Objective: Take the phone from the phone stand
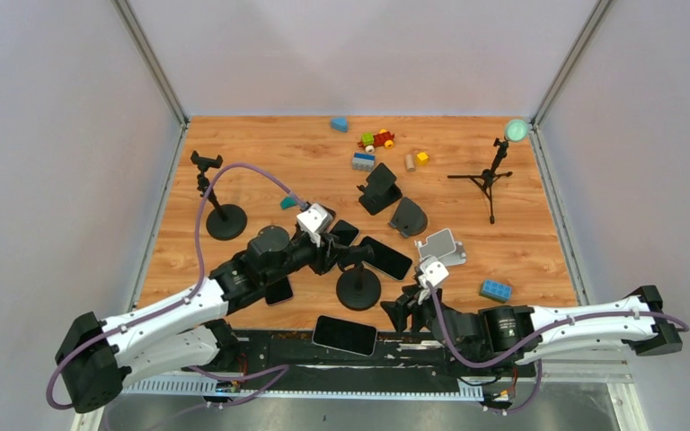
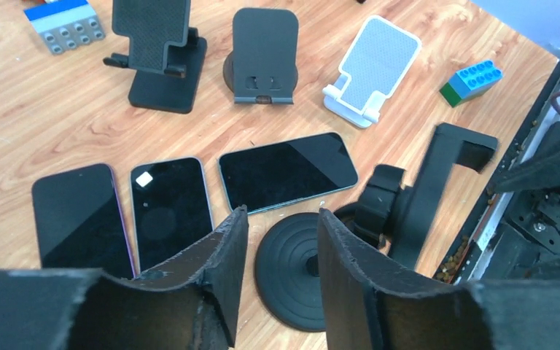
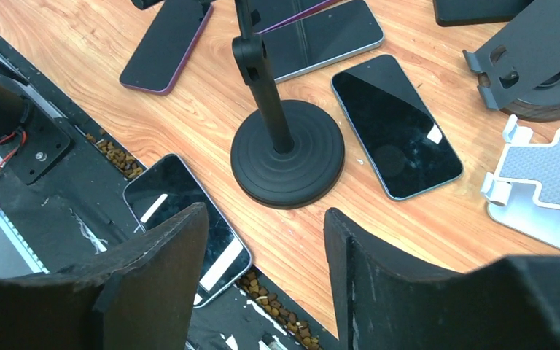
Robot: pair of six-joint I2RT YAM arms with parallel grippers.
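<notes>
The black phone stand with a round base [image 1: 358,289] stands upright near the front edge, its holder [image 2: 432,193] bare. A dark phone [image 1: 344,335] lies flat at the table's front edge, in front of the stand; the right wrist view shows this phone [image 3: 164,191] partly behind a finger. My left gripper hovers close to the stand's upper part, part open, nothing between its fingers. To the right of the stand, my right gripper has its fingers apart and empty.
Other phones lie flat around the stand, including one [image 2: 288,171] behind it and one [image 1: 278,292] to its left. A black holder [image 1: 380,189], a grey holder [image 1: 408,217] and a white holder [image 1: 441,248] stand farther back. A blue brick [image 1: 496,290] sits at right.
</notes>
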